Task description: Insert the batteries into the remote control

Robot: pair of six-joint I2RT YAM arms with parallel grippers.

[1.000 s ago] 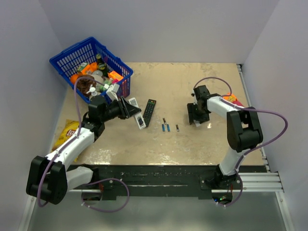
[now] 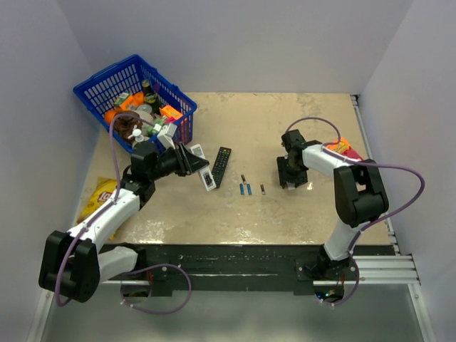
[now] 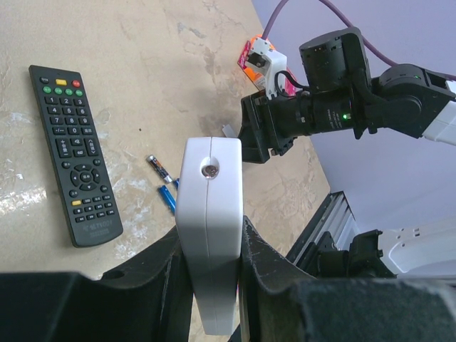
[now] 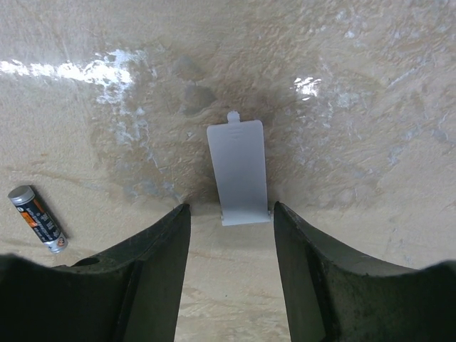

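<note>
My left gripper (image 2: 187,160) is shut on a white remote control (image 3: 209,214), seen end-on in the left wrist view and tilted in the top view. A black remote (image 2: 221,165) lies beside it on the table. Several batteries (image 4: 37,217) lie mid-table, some blue, some dark with silver ends. My right gripper is part open, low over a grey battery cover (image 4: 239,164), its fingertips either side of the cover's near end; whether they touch it I cannot tell.
A blue basket (image 2: 107,85) full of items stands back left, a yellow bag (image 2: 96,203) at the left edge. Orange and red packets (image 2: 342,146) lie at the right. The back and front middle of the table (image 2: 235,117) are clear.
My right arm has moved slightly left and toward the front of the table over the last second. The left arm and the white remote have stayed still.
</note>
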